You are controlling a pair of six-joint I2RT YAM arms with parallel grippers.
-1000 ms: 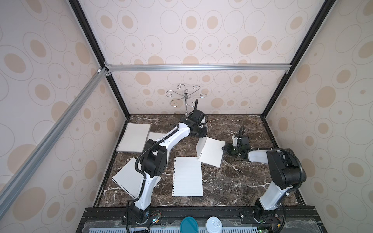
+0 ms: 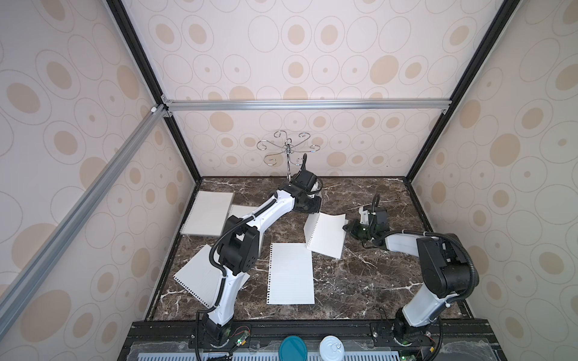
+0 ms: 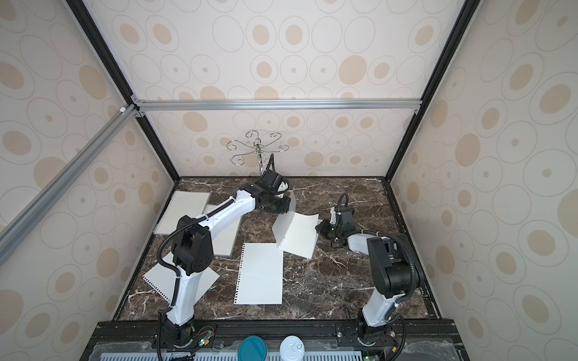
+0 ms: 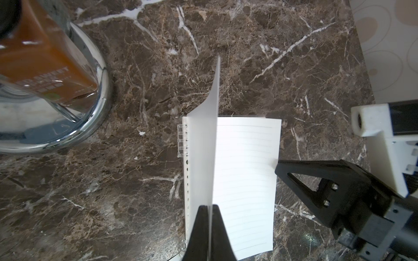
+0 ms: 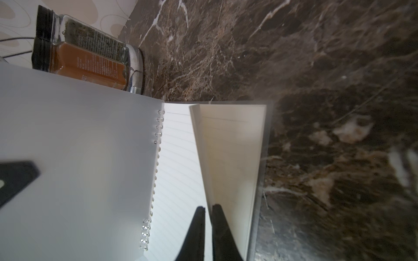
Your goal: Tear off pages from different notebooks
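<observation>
An open spiral notebook [image 2: 327, 234] lies mid-table, its cover [image 5: 78, 165] raised on the left. My left gripper is shut on that thin upright sheet, held above the notebook. My right gripper is low at the notebook's right side. The top page's edge [image 5: 198, 139] stands lifted and reaches down between its dark fingertips; whether they grip it, I cannot tell. More notebooks lie around: a lined one [image 2: 290, 273] in front, one [image 2: 204, 213] at back left, one [image 2: 198, 273] at front left and another partly under my left arm.
A chrome stand [image 2: 288, 147] is at the back, with bottles [image 4: 48, 56] on its round base near my left gripper. Bare marble [image 2: 367, 282] shows at the right front and back right.
My right gripper and arm have shifted slightly, and the page's right edge has drawn slightly inward. My left arm looks unmoved.
</observation>
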